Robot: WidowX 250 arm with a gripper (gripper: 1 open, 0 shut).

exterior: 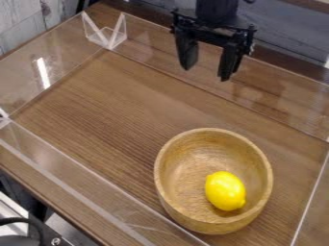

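My black gripper (209, 57) hangs at the top middle over the back of the wooden table, open, with its two dark fingers apart and nothing visible between them. In the lower right a round tan bowl (172, 177) holds a yellow lemon-like object (225, 190), which lies toward the bowl's front right, well apart from the gripper.
A small clear V-shaped object (107, 32) stands at the back left. The wooden table (103, 125) is clear across its middle and left. Clear panels edge the table, and a dark cable lies at the bottom left corner.
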